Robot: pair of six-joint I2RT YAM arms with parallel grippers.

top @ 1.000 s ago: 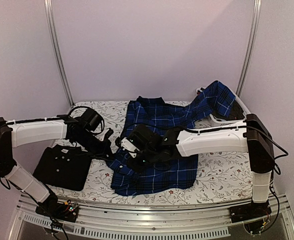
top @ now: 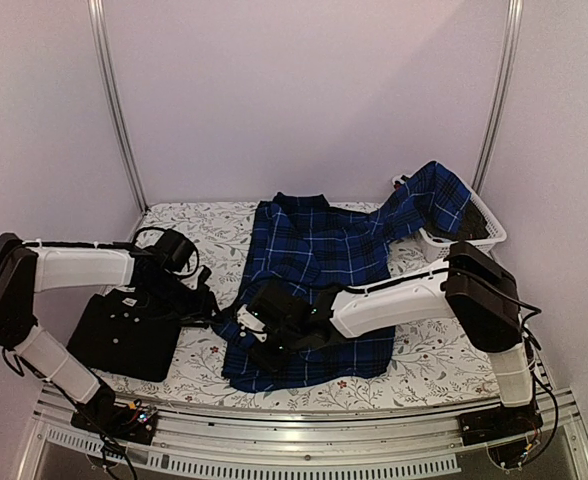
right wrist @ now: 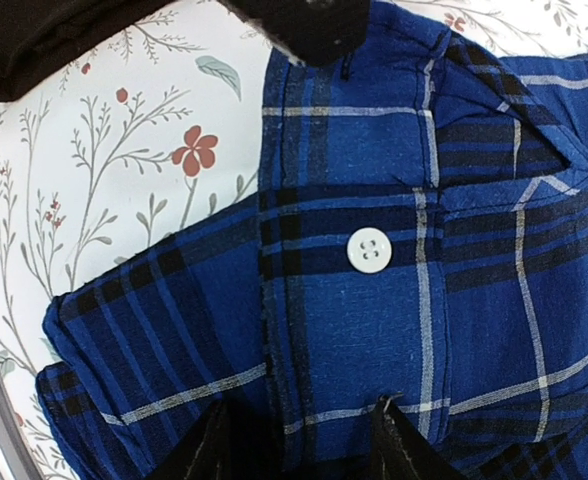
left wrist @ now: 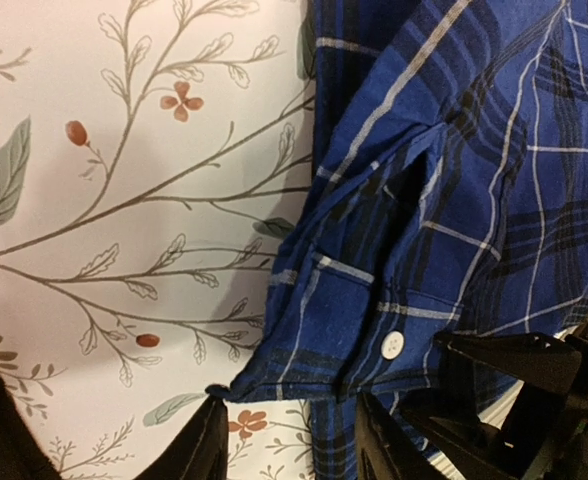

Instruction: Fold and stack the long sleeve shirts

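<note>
A blue plaid long sleeve shirt [top: 319,245] lies spread over the table, collar toward the back. Its left sleeve is folded down along the body, with the buttoned cuff [left wrist: 319,340] near the left edge. At that cuff's end stands my left gripper, fingers apart, fabric edge just ahead of them. My right gripper hangs low over the same sleeve, its fingers parted above the cloth by the white button [right wrist: 369,250]; no grip on it shows. The right sleeve [top: 429,200] stretches over the basket. A folded black shirt [top: 124,335] rests at the left.
The white basket [top: 484,225] stands at the back right, partly under the sleeve. Both grippers are close together over the shirt's left side. Bare patterned table [top: 439,355] shows at the right front.
My right arm has moved left and toward the front over the shirt. The left gripper has shifted slightly left and frontward. The shirt's body looks the same.
</note>
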